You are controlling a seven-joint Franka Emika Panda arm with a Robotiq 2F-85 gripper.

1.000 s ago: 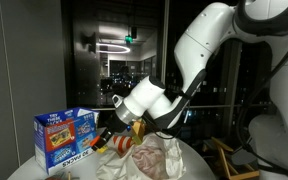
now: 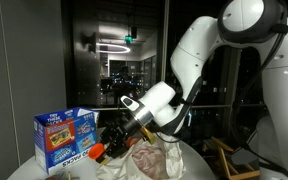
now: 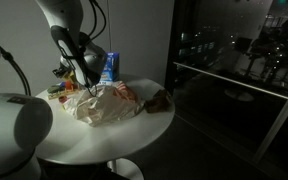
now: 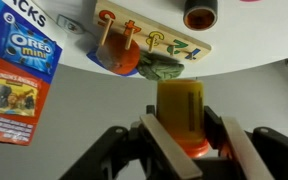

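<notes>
In the wrist view my gripper is shut on a yellow and red-orange object [image 4: 181, 105], which fills the space between its fingers. The grey floor shows behind it, past the table edge. In exterior view 1 the gripper [image 2: 104, 154] is low, to the right of the blue snack box [image 2: 64, 142], with an orange patch at its tip. A wooden board with painted numbers [image 4: 154, 33] lies on the table, and an orange-red round piece [image 4: 118, 52] overlaps its left end. Beside that is a dark green piece [image 4: 160, 68].
A crumpled white plastic bag [image 3: 102, 104] takes up much of the tabletop [image 3: 64, 147]. A brown item [image 3: 157, 102] lies near the right edge. The snack box [image 4: 22, 60] stands at the left in the wrist view, and a dark cylinder [image 4: 200, 14] is beyond the board.
Over the last second my gripper has moved lower and to the right in exterior view 1. The snack box and bag look unmoved.
</notes>
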